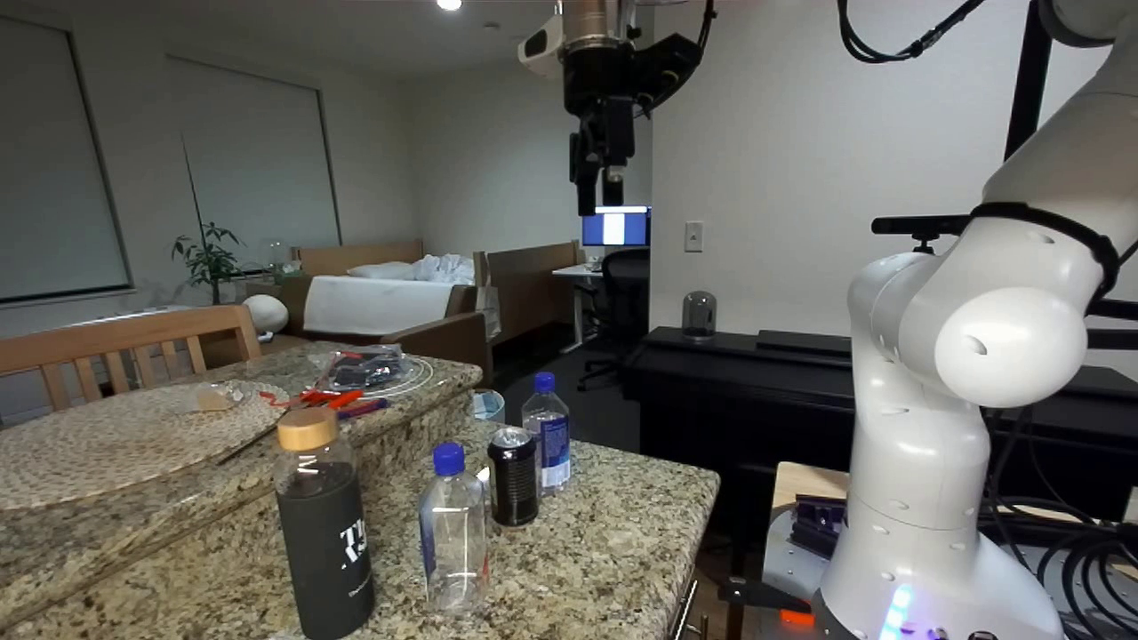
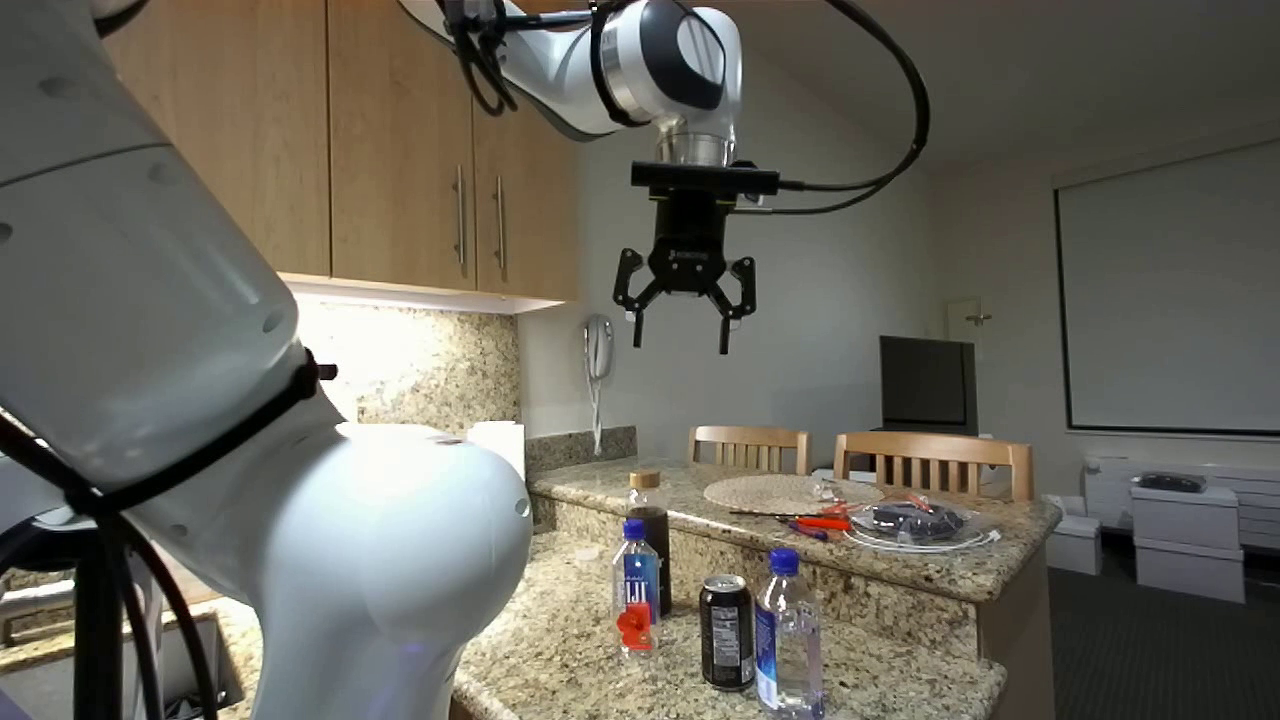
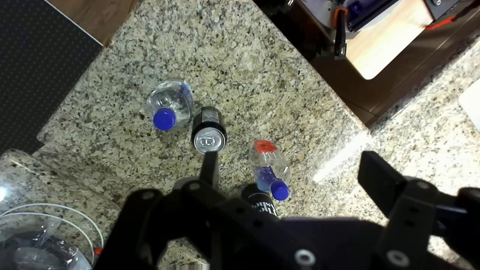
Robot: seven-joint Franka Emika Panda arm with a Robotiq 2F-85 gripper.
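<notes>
High above the counter, my gripper (image 2: pixel 680 341) points down, open and empty, its two fingers well apart. Below it on the granite stand a black can (image 2: pixel 727 632) and two clear bottles with blue caps. One bottle (image 2: pixel 788 646) is right beside the can; the other bottle (image 2: pixel 637 576) has a red mark and stands nearer the dark flask (image 1: pixel 325 533) with its wooden lid. From above, the can (image 3: pixel 209 130) shows between the two bottles. In the wrist view my gripper's body partly hides the flask (image 3: pixel 258 198).
A raised granite ledge (image 2: pixel 960 564) runs behind the bottles, bearing a round woven mat (image 2: pixel 768 492), red-handled tools and a bagged dark item (image 2: pixel 912 521). Bare counter (image 3: pixel 252 58) lies toward the robot base. Cabinets (image 2: pixel 396 144) hang beside the arm.
</notes>
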